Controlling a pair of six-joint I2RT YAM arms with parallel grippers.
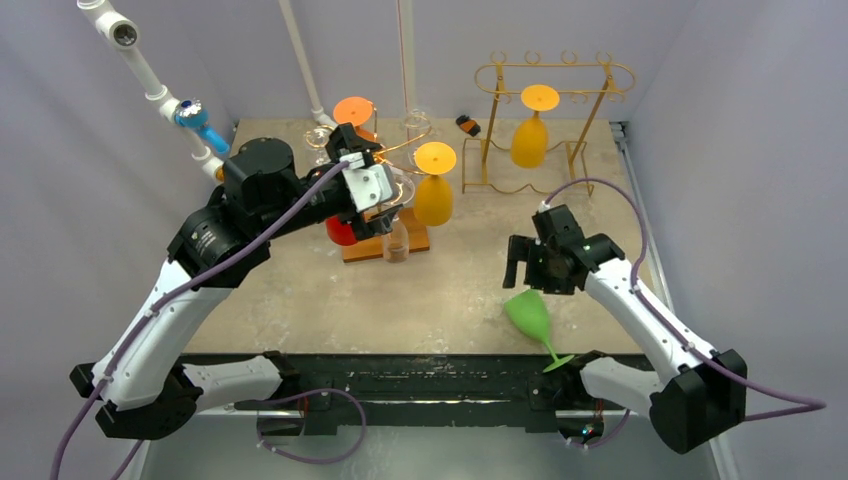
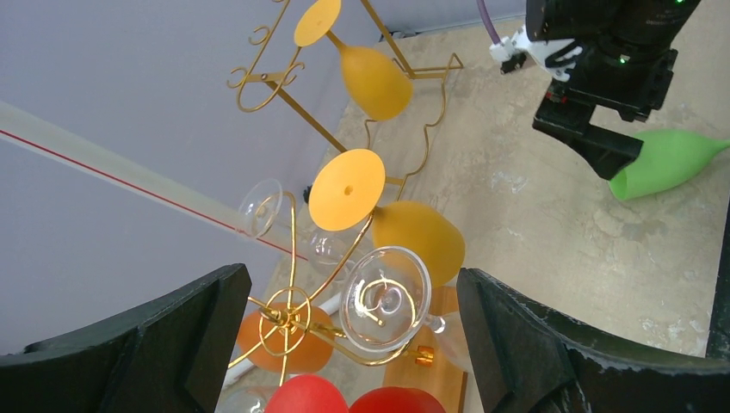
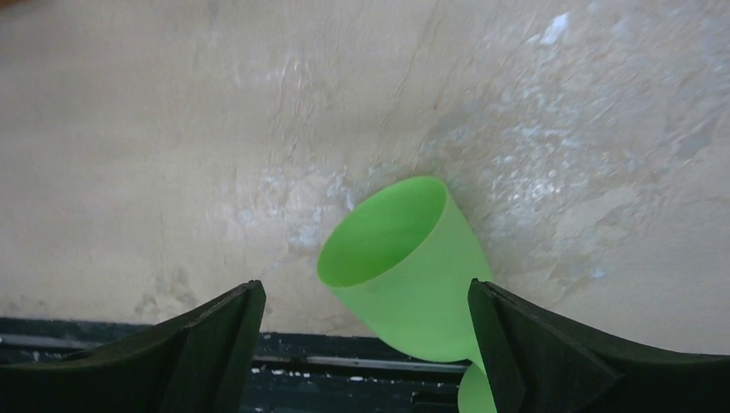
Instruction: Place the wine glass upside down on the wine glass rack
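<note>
On its side at the front right of the table lies a green wine glass point(image 1: 528, 317), its foot toward the front edge. Its open mouth faces up and away in the right wrist view, where the green bowl point(image 3: 423, 292) shows partly behind one finger. Just beyond the bowl is my right gripper point(image 1: 517, 272), open and empty. My left gripper is open over the round gold rack point(image 2: 327, 331), with hanging glasses visible beyond and below its fingers. At the back right stands the long gold rack point(image 1: 555, 66), holding one upside-down yellow glass point(image 1: 530, 140).
A yellow glass point(image 1: 434, 195), a red glass point(image 1: 341, 231) and several clear ones hang around the round rack on its wooden base point(image 1: 420, 238). A small black-and-orange object point(image 1: 467, 125) lies between the racks. The table's middle is clear.
</note>
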